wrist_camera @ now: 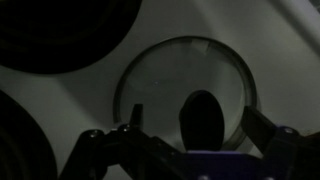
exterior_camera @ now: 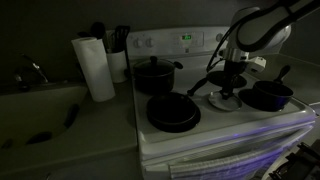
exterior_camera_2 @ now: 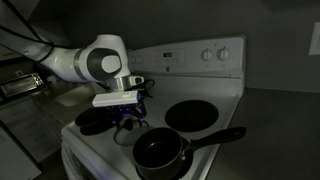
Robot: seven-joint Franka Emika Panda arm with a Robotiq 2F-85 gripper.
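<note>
A round glass lid [wrist_camera: 160, 90] with a dark knob [wrist_camera: 202, 122] lies on the white stovetop, between the front pans. Just above it is my gripper, fingers spread, with the knob between the fingers in the wrist view. Whether either finger touches the knob cannot be made out. Exterior view 1 has the lid [exterior_camera: 217, 103] under the gripper [exterior_camera: 230, 90]. In exterior view 2 the gripper [exterior_camera_2: 123, 114] partly hides the lid [exterior_camera_2: 124, 137].
A dark saucepan [exterior_camera: 267, 96] stands right of the lid, its handle sticking out. To the left are a black skillet [exterior_camera: 173, 114] and a lidded pot [exterior_camera: 154, 76]. A paper towel roll [exterior_camera: 94, 70] stands on the left counter.
</note>
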